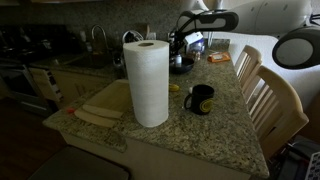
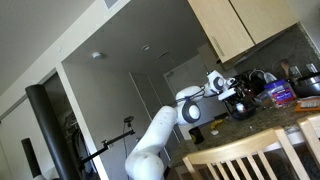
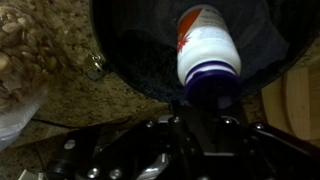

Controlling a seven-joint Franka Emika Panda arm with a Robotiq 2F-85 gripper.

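Note:
In the wrist view a white bottle with a red mark and a dark purple cap is inside a black pan. My gripper is open, close to the cap at the lower middle of that view. Its fingers are dark and blurred there, so their exact place against the cap is hard to make out. From exterior view 1, the gripper hangs over the pan at the back of the counter. The arm reaches in from the right.
A clear container of nuts sits left of the pan. Toward the front of the counter stand a paper towel roll and a black mug. Wooden chairs line the right edge.

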